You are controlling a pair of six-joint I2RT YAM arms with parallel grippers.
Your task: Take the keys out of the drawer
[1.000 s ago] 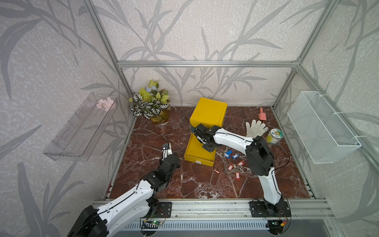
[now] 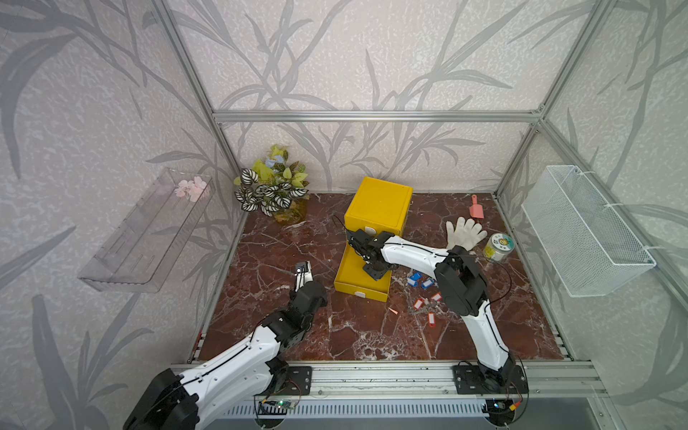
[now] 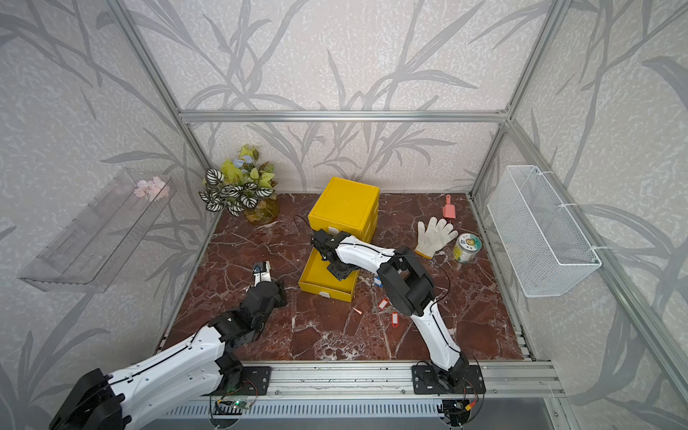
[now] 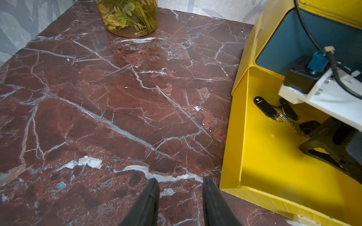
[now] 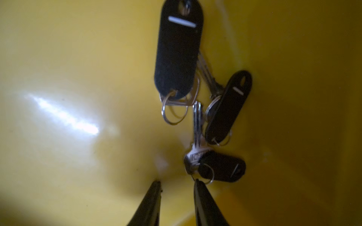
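Observation:
Keys with black tags lie in the pulled-out yellow drawer (image 2: 362,286). In the right wrist view I see three tags, one long tag (image 5: 177,52), one slanted tag (image 5: 230,107) and one lower tag (image 5: 221,166), with metal keys and rings. My right gripper is down inside the drawer just short of the lower bunch, its fingers apart with nothing between them. My left gripper is open and empty over the table, left of the drawer.
The yellow cabinet (image 2: 380,200) stands at the back, a plant (image 2: 279,186) to its left. Red and blue tags (image 2: 419,303) lie right of the drawer, with a glove (image 2: 464,233) and a can (image 2: 498,247) further right. The left table area is clear.
My right arm has shifted slightly left and toward the front within the drawer. The left arm shows no clear movement.

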